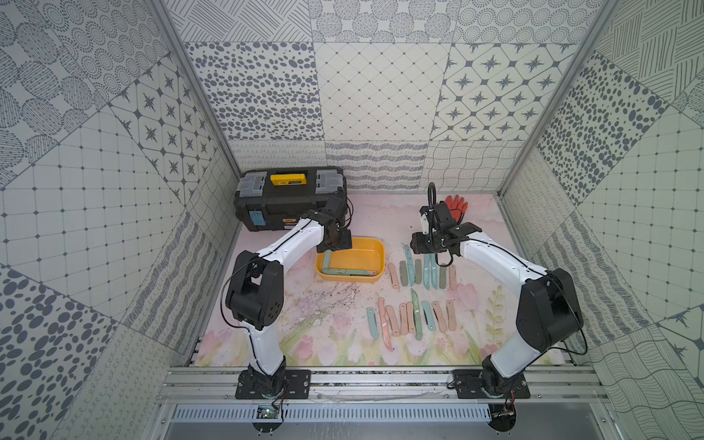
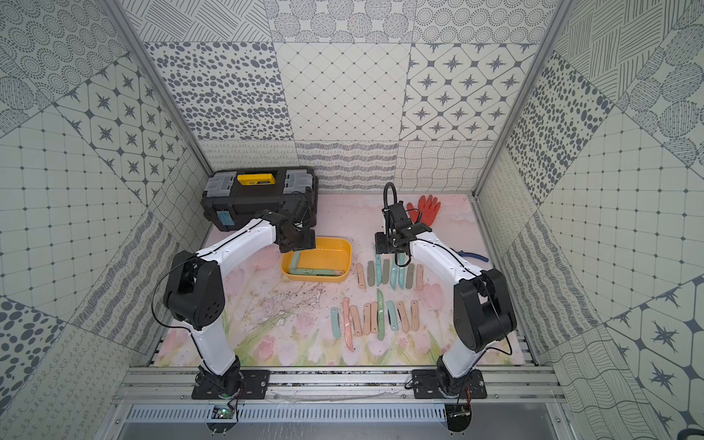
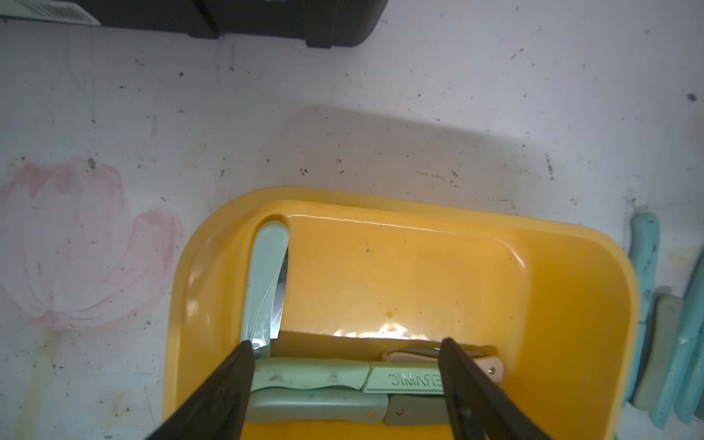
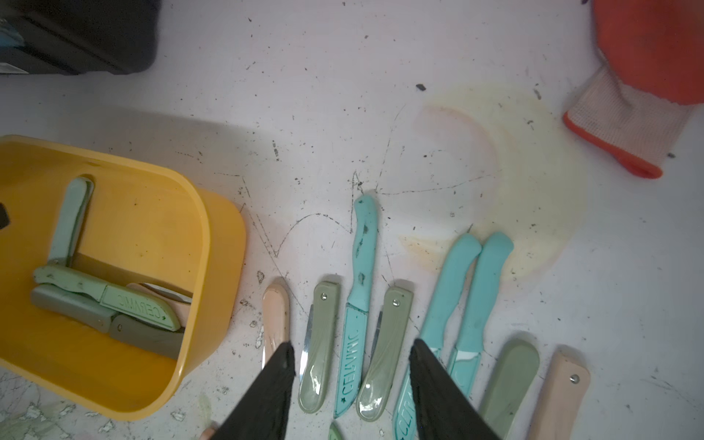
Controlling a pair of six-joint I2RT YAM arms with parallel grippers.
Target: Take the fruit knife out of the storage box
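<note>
In the left wrist view the yellow storage box (image 3: 403, 264) holds several fruit knives: one pale green knife (image 3: 264, 286) upright along the left side, a pale green CERAMIC knife (image 3: 315, 374) across the bottom, a grey-green knife (image 3: 315, 404) below it and a pinkish one (image 3: 487, 366) partly hidden. My left gripper is open, hovering over the box with nothing held. My right gripper is open above rows of loose knives (image 4: 364, 256) to the box's right, holding nothing.
A black toolbox (image 1: 289, 198) stands behind the box. A red glove (image 2: 424, 209) lies at the back right. More folded and straight knives (image 1: 418, 315) lie in the front row. The left front of the table is clear.
</note>
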